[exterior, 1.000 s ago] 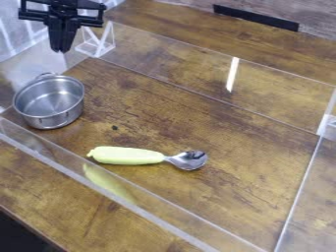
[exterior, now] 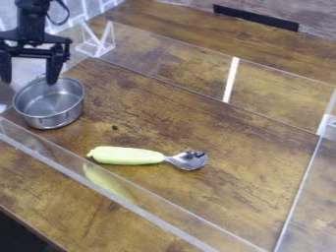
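Note:
A steel pot (exterior: 50,103) sits at the left inside a clear-walled enclosure. Just above it, at the upper left edge, is my black gripper (exterior: 29,61), open, its fingers hanging over the pot's back rim. A spoon (exterior: 187,159) with a steel head lies in the lower middle, and a pale yellow corn-like object (exterior: 126,155) lies in line with it, covering or forming its handle; I cannot tell which.
Transparent walls border the wooden worktop (exterior: 210,103) at the front, back and right. The middle and right of the worktop are otherwise clear. A dark slot (exterior: 256,17) is at the back.
My gripper has come down from the top edge and moved left, to just over the pot. The pot, spoon and yellow object have not moved.

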